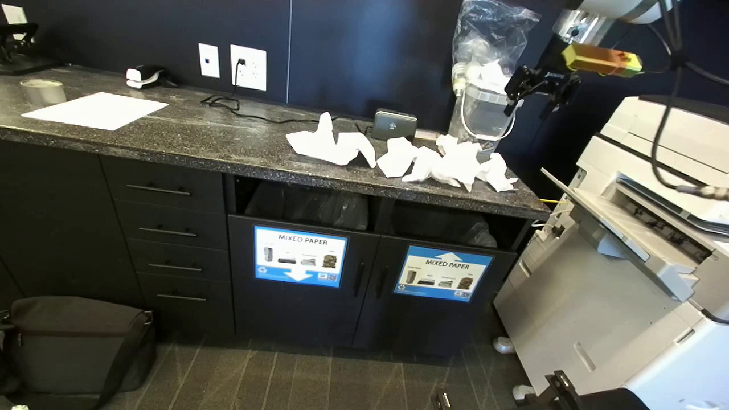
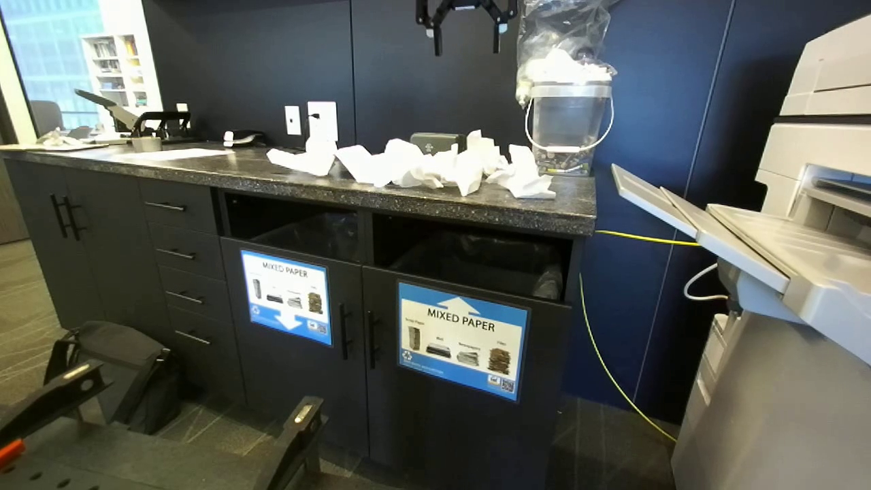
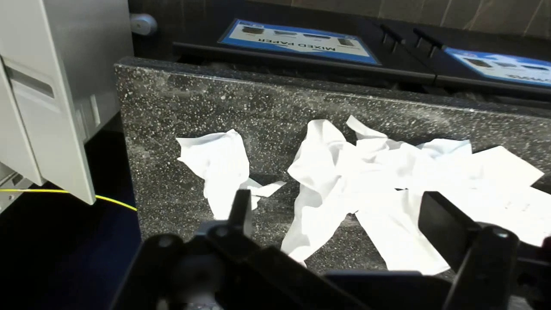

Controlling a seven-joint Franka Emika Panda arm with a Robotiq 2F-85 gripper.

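Observation:
Several crumpled white papers lie along the right part of the speckled dark counter, some overlapping. In the wrist view one crumpled paper sits apart near the counter's end, and the larger heap spreads beside it. Above the counter hangs my gripper, open, its fingers wide apart with nothing between them. From the wrist camera, the gripper looks down over the papers without touching any. Under the counter are two dark bin openings above doors labelled MIXED PAPER.
A clear bucket holding white material under a plastic bag stands at the back right. Behind the papers sits a small dark box. The printer is off the counter's right end. A flat white sheet lies at left.

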